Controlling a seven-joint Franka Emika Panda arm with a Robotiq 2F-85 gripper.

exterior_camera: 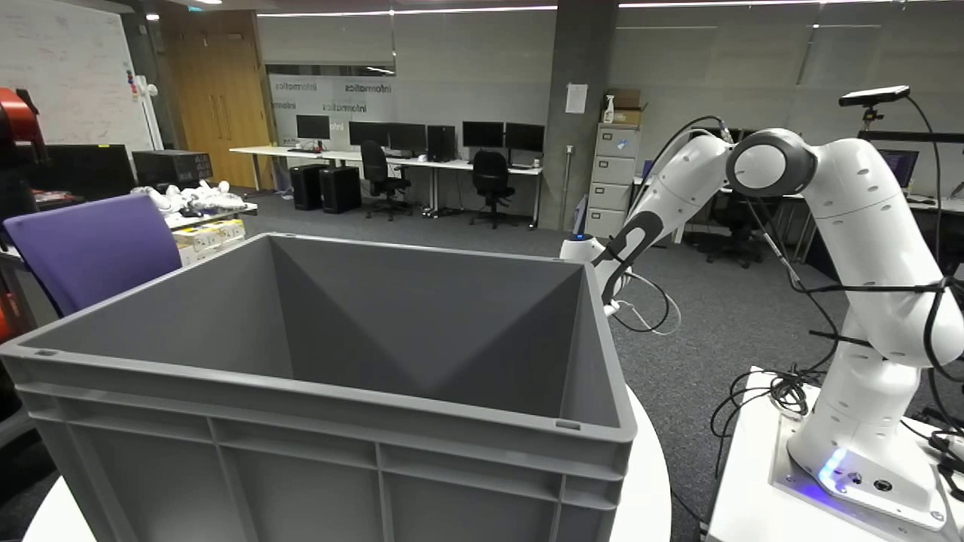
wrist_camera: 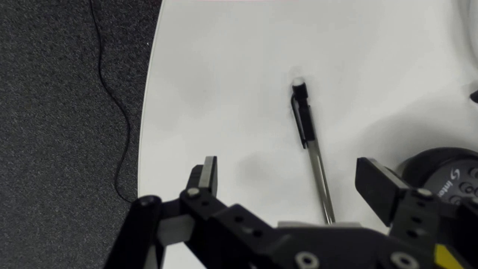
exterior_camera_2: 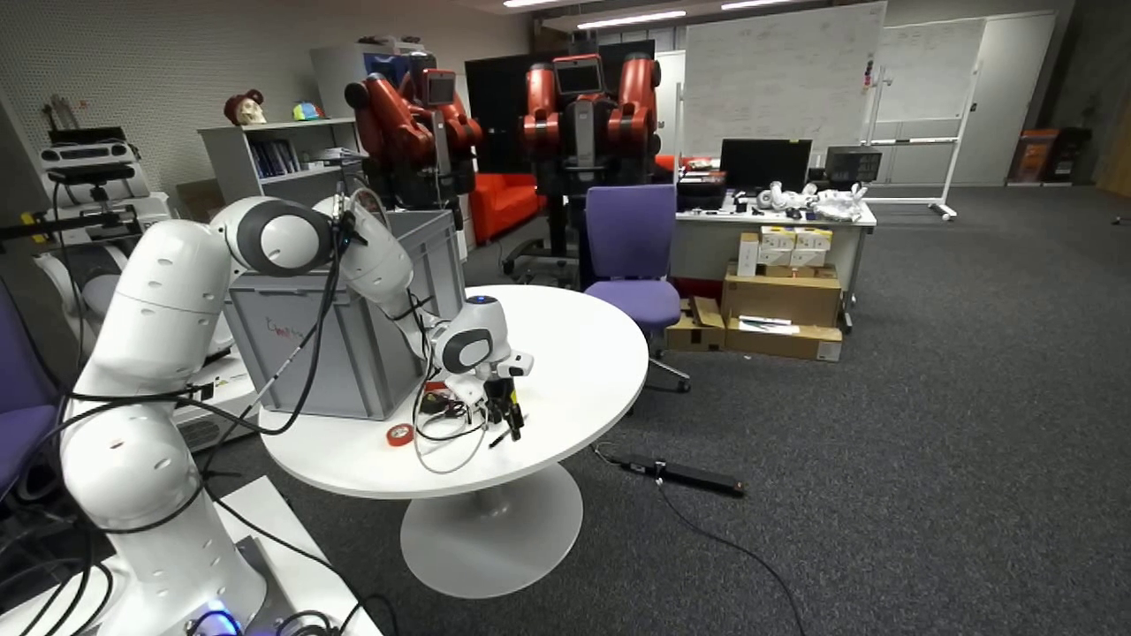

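Observation:
A pen (wrist_camera: 317, 166) with a black clip end and a clear, shiny barrel lies on the white table in the wrist view. My open gripper spans it from above, one finger (wrist_camera: 208, 175) well to its left and the other finger (wrist_camera: 375, 188) to its right. Nothing is held between them, and the pen's lower end passes out of sight behind the gripper body. In exterior view 2 the gripper (exterior_camera_2: 506, 412) points down close to the tabletop. The big grey crate hides it in exterior view 1.
A black rounded object with a buttoned face (wrist_camera: 452, 177) sits just beyond the right finger. The tall grey crate (exterior_camera_2: 318, 355) stands on the round table (exterior_camera_2: 588, 339), near a roll of red tape (exterior_camera_2: 399, 435) and loose cables. Bare tabletop lies above and left of the pen.

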